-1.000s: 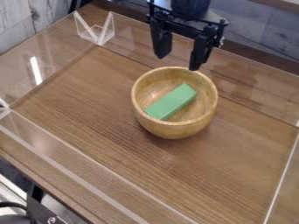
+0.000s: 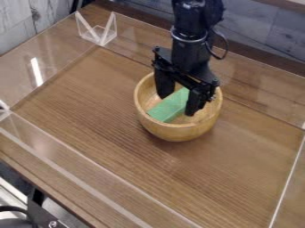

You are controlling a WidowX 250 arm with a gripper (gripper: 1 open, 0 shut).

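Note:
My black gripper point(image 2: 183, 80) hangs over a round wooden bowl point(image 2: 179, 130), its open fingers pointing down at the bowl's upper half. Inside the bowl a green block point(image 2: 168, 109) lies tilted diagonally, partly behind the gripper. I cannot tell whether the fingers touch the block.
A wooden table point(image 2: 84, 134) surrounds the bowl with free room on all sides. A clear wire-like or plastic object point(image 2: 98, 29) stands at the back left. Black cables point(image 2: 14, 215) lie at the lower left corner.
My gripper has moved down and toward the viewer, from above the bowl's back to over the bowl. The bowl and block look unmoved.

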